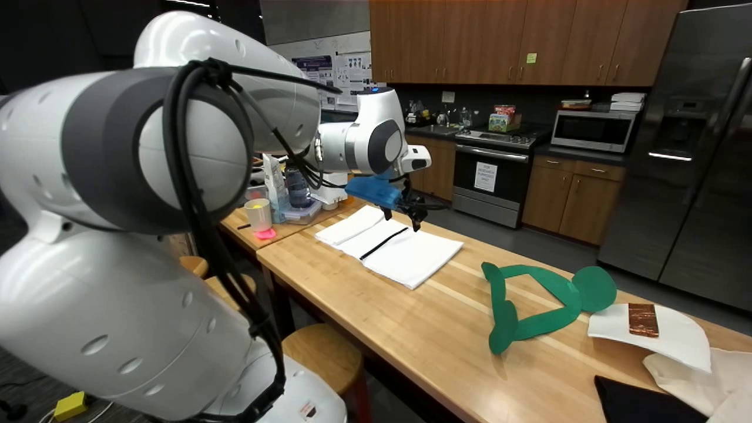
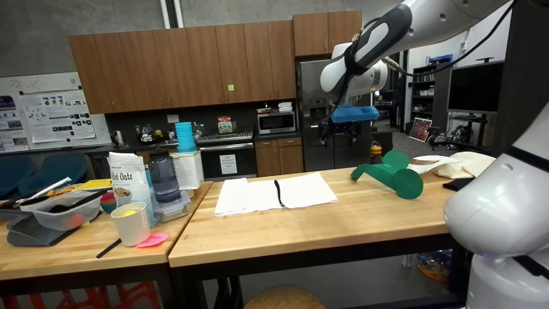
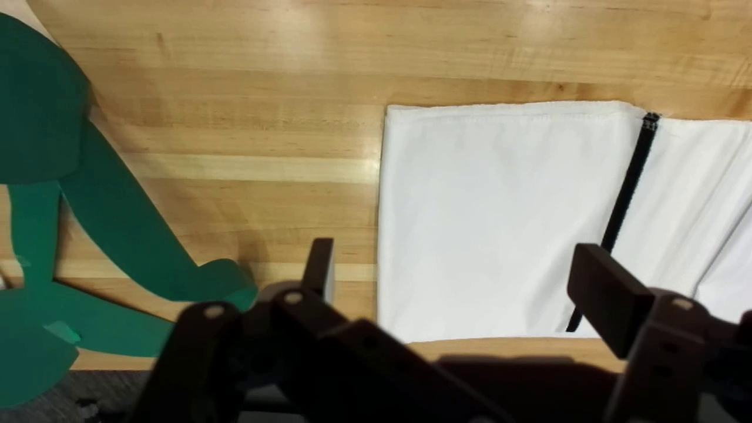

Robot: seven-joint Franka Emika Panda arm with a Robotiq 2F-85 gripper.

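Observation:
A white cloth [image 1: 423, 252] with a black strip [image 1: 384, 243] across it lies flat and folded on the wooden table. High over that cloth hangs my gripper, its two fingers wide apart and nothing between them. In the wrist view one fingertip [image 3: 607, 296] overlaps the black strip, while the other is left of the cloth's edge. A green cut-out shape [image 1: 503, 324], made of thin bands with rounded ends, rests on the table apart from the cloth. In exterior view 2 the gripper [image 2: 339, 139] shows well above the tabletop.
Beyond the green shape lie a white curved piece [image 1: 680, 337] with a copper patch, a black cloth [image 1: 641, 403] and a cream cloth [image 1: 733, 380]. A side table holds a mug [image 2: 131, 226], an oats bag [image 2: 128, 177] and containers. Bare tabletop [image 2: 309, 221] runs along the near side.

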